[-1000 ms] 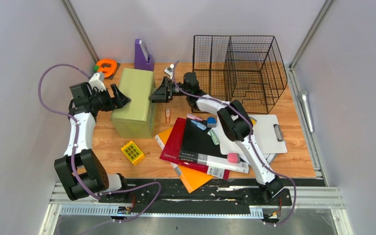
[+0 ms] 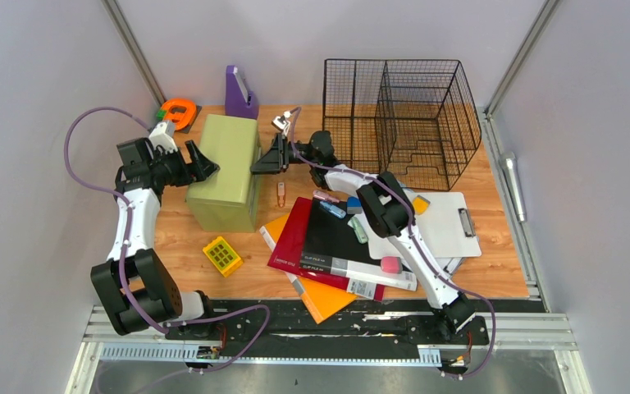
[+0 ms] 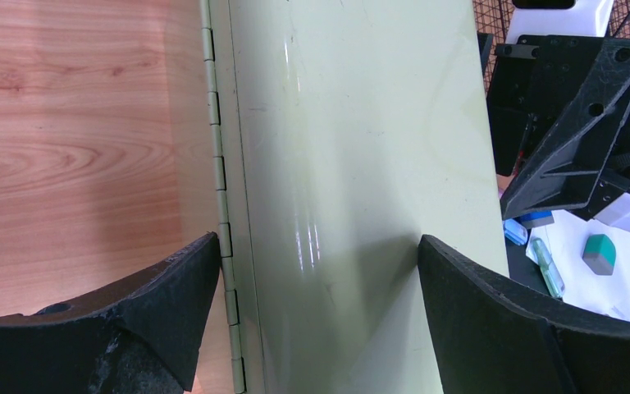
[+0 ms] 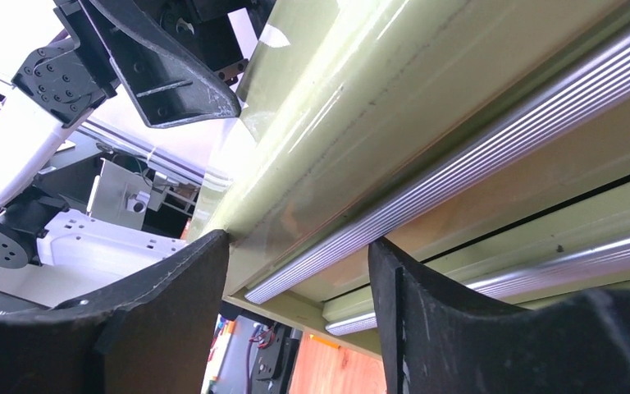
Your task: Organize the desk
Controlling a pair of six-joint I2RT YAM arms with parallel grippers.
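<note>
A glossy pale green drawer cabinet (image 2: 223, 185) stands at the left of the desk, its drawer fronts facing right. My left gripper is open over its top near the hinged left edge, fingers spread. Along the other side my right gripper is open close to the drawer fronts, where two ribbed metal handle strips (image 4: 467, 168) run. One right fingertip overlaps the upper strip; contact cannot be told. Red, black and orange folders (image 2: 299, 226) lie overlapped at front centre, with a pink eraser (image 2: 391, 264) and several small stationery items on them. A clipboard (image 2: 447, 226) lies to the right.
A black wire rack (image 2: 410, 123) fills the back right. Behind the cabinet stand a purple holder (image 2: 238, 94) and an orange tape dispenser (image 2: 179, 113). A yellow block (image 2: 222, 256) sits in front. Bare wood (image 2: 500, 254) shows at the right edge.
My right gripper has shifted slightly along the cabinet's front. The left arm, the cabinet and the desk items look unmoved.
</note>
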